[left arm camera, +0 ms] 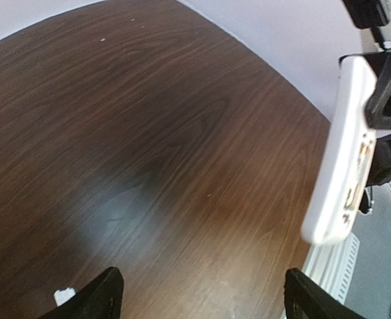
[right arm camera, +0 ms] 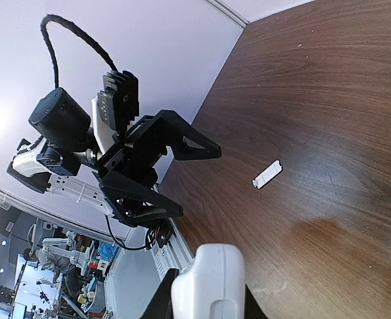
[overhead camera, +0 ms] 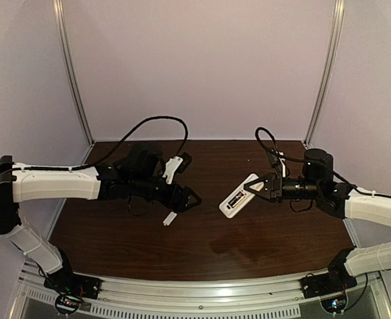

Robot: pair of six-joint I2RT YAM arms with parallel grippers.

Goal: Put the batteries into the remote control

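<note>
My right gripper (overhead camera: pixel 255 186) is shut on the white remote (overhead camera: pixel 234 203), held tilted above the table with its battery compartment facing up and a battery visible inside. In the left wrist view the remote (left arm camera: pixel 331 166) fills the right side, and in the right wrist view its end (right arm camera: pixel 208 286) is at the bottom. My left gripper (overhead camera: pixel 190 199) is apart from the remote, to its left, fingers spread with nothing seen between them. A small white piece (overhead camera: pixel 170 218), perhaps the battery cover, lies on the table below it.
The wooden table (overhead camera: pixel 195 252) is mostly clear around the two arms. Pale walls (overhead camera: pixel 202 73) enclose it at the back and sides, with a metal rail (overhead camera: pixel 202 286) along the front edge.
</note>
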